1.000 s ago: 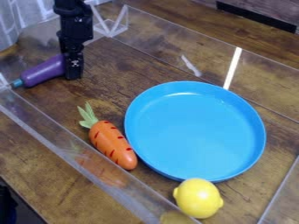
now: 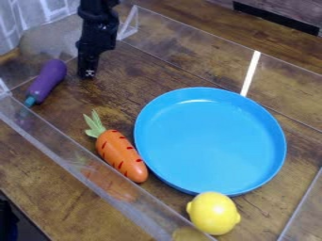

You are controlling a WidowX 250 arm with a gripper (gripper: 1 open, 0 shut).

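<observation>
My dark gripper (image 2: 88,68) hangs at the back left, its fingertips low near the wooden surface, shut, with nothing seen between them. A purple eggplant toy (image 2: 48,80) with a teal tip lies just left of it, apart from the fingers. An orange carrot toy (image 2: 120,153) lies in the lower left middle. A large blue plate (image 2: 209,141) sits right of the carrot. A yellow lemon (image 2: 214,215) lies below the plate.
Clear plastic walls (image 2: 151,213) border the wooden surface (image 2: 176,56). The area behind the plate and right of my gripper is clear.
The eggplant has swung to a more upright angle and lies farther from my gripper. The gripper has shifted slightly right.
</observation>
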